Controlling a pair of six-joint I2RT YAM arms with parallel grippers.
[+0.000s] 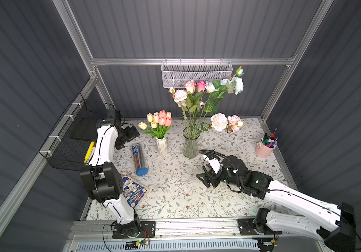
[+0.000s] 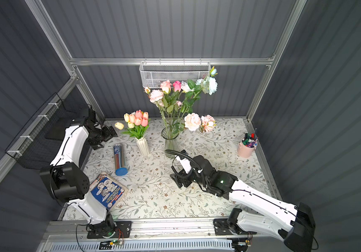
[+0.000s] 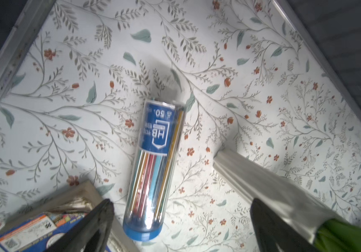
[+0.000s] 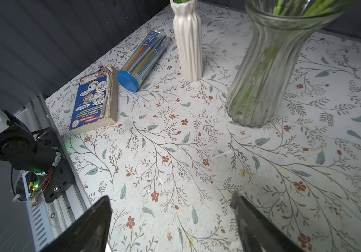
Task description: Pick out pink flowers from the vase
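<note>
A tall clear glass vase (image 1: 191, 145) stands mid-table holding mixed flowers: a hot pink rose (image 1: 201, 86), a pink rose (image 1: 190, 86), a pale pink bloom (image 1: 180, 95), a peach-pink one (image 1: 234, 122), plus cream and whitish blooms. Left of it, a white ribbed vase (image 1: 162, 147) carries pink-orange tulips (image 1: 162, 117) and yellow ones. My left gripper (image 1: 131, 137) is open at the back left, above a tube of pencils (image 3: 153, 168), its fingers (image 3: 90, 226) wide apart and empty. In front of the glass vase, my right gripper (image 1: 207, 180) hangs open with nothing between its fingers.
A book (image 1: 134, 190) lies front left. A black wire basket (image 1: 69, 147) hangs on the left wall; a white mesh basket (image 1: 197, 75) hangs behind the flowers. A pink pen cup (image 1: 264, 149) stands at right. The front middle of the table is bare.
</note>
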